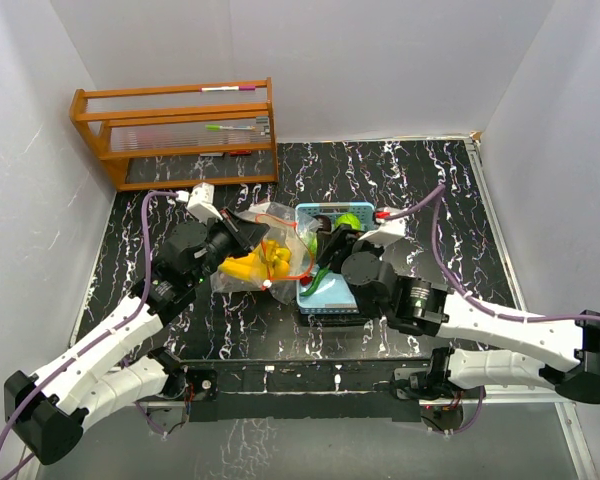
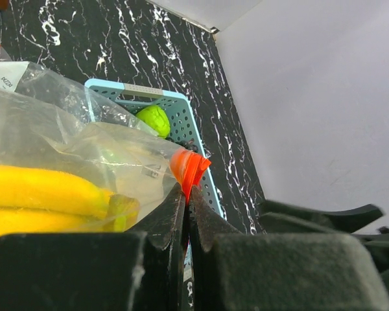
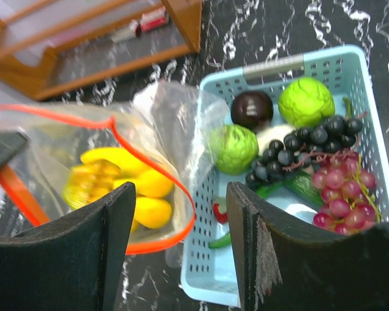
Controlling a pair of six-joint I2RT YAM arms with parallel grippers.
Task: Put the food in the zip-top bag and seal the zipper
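A clear zip bag (image 3: 181,139) with an orange-red zipper edge (image 3: 152,167) lies with its mouth wide apart, facing the basket. Yellow food pieces rest inside it; in the left wrist view they look long and yellow (image 2: 45,191). My left gripper is shut on the bag's orange edge, holding it up. My right gripper stands open above the gap between bag mouth and basket, nothing between its fingers. The blue basket (image 3: 193,265) holds red grapes (image 3: 350,197), dark grapes (image 3: 298,149), green round items (image 3: 306,102) and a dark purple item (image 3: 251,108).
A wooden rack (image 1: 180,115) with pens stands at the back left, behind the bag. White walls close in both sides. The dark marbled table is bare right of the basket (image 1: 435,230) and in front of the bag (image 1: 230,335).
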